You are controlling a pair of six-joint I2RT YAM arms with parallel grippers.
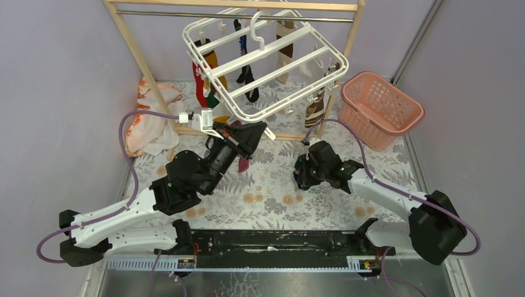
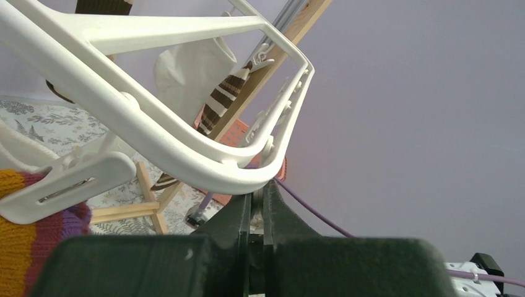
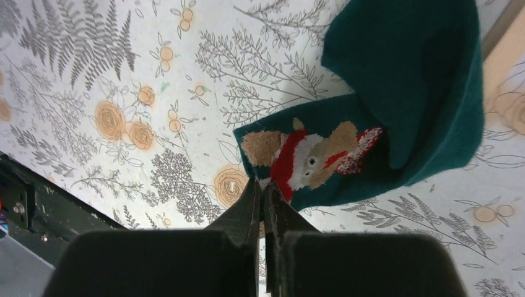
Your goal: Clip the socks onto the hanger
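Observation:
The white hanger (image 1: 260,74) hangs from the rail with several socks clipped on it; in the left wrist view a striped knit sock (image 2: 18,247) hangs from a clip (image 2: 74,185). My left gripper (image 1: 251,139) is shut on the hanger's frame at its near corner. My right gripper (image 1: 300,176) is above the floor, shut and empty over a dark teal sock (image 3: 421,80) with a reindeer-like patch.
A pink basket (image 1: 381,111) stands at the back right. An orange and white cloth (image 1: 148,136) lies at the left by the wooden rack (image 1: 133,43). The floor's front middle is clear.

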